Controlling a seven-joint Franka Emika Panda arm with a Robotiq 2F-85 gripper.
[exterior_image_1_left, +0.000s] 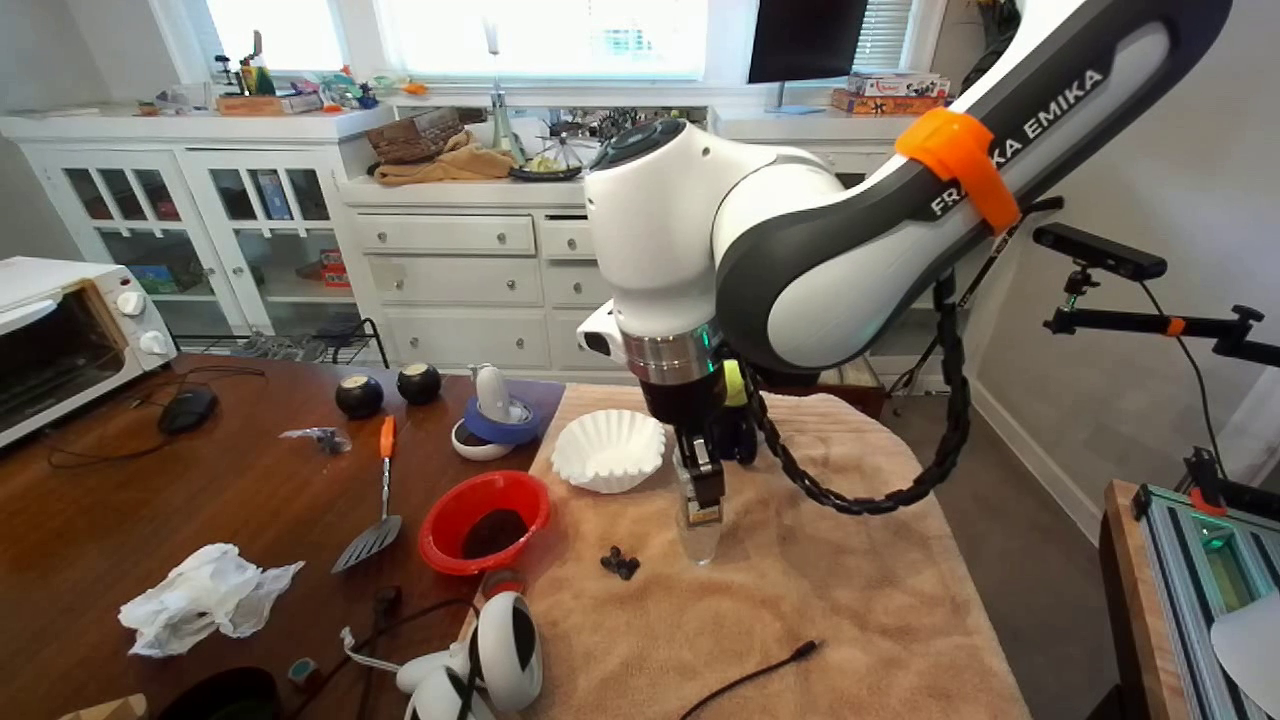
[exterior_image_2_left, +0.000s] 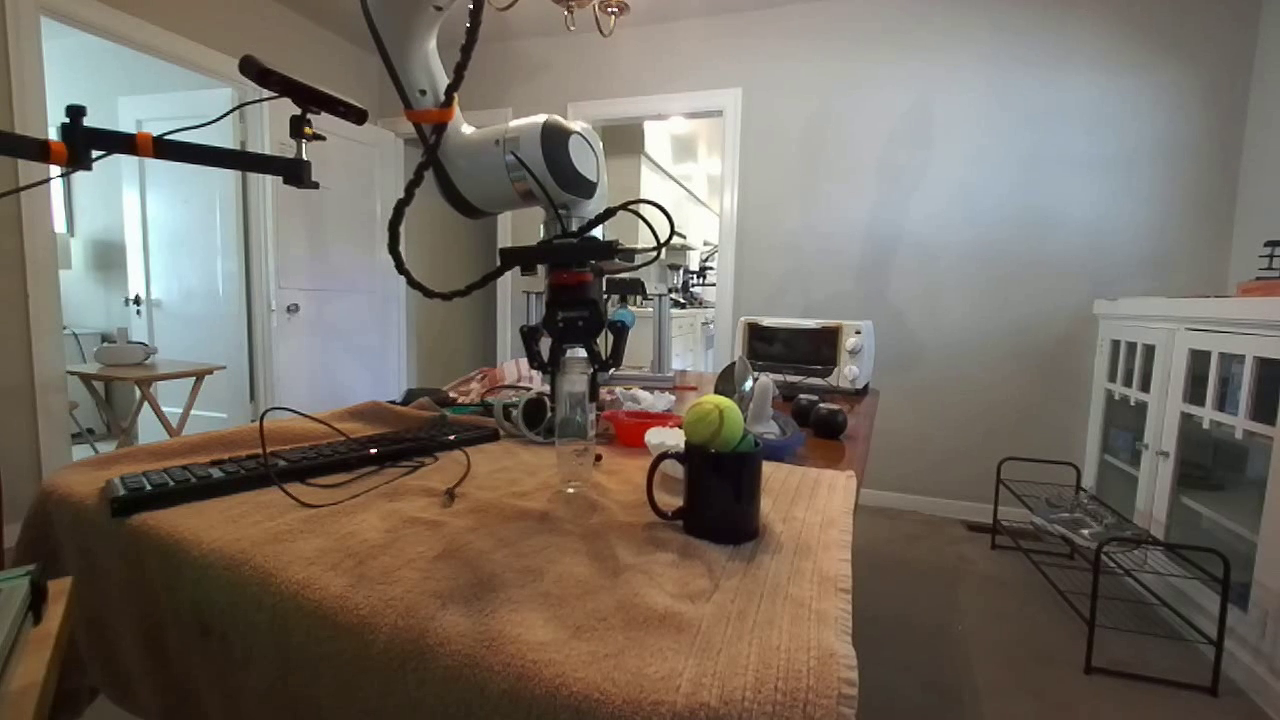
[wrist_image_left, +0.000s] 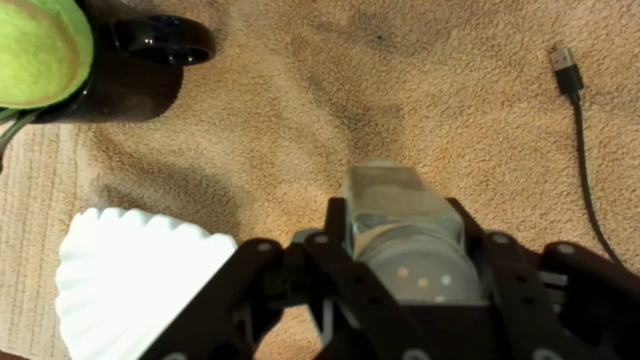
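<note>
A clear jar (exterior_image_2_left: 575, 426) stands upright on top of a small clear glass on the tan towel (exterior_image_2_left: 480, 600). My gripper is shut on it, one dark finger at either side, as the wrist view shows. Seen from above, the jar's pale cap (wrist_image_left: 420, 273) has several small holes. In exterior view 1 the arm hides most of the jar, and a separate clear glass under it shows below the gripper (exterior_image_1_left: 703, 510).
A black mug (exterior_image_2_left: 723, 494) holding a tennis ball (exterior_image_2_left: 713, 422) stands close by, along with a white fluted paper filter (exterior_image_1_left: 608, 451). Small black pieces (exterior_image_1_left: 620, 563), a red bowl (exterior_image_1_left: 439, 542) and a cable (exterior_image_1_left: 752, 678) lie around. The towel's front is bare except for a black cable.
</note>
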